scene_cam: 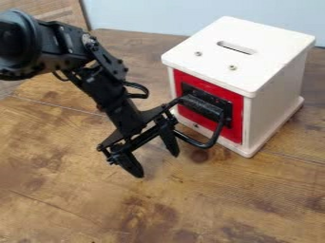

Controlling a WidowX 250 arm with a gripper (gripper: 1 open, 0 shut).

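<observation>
A white box (275, 85) with a slot and two screws on its top stands at the right. Its red front panel (234, 138) carries a black fitting with a looped black handle (211, 141) reaching down and forward. My black gripper (150, 152) points downward to the left of the handle, in front of the box, with its two fingers apart and nothing visible between them. Whether any part of it touches the handle is unclear.
The wooden table (203, 209) is clear in front and to the right. A pale wall runs along the back.
</observation>
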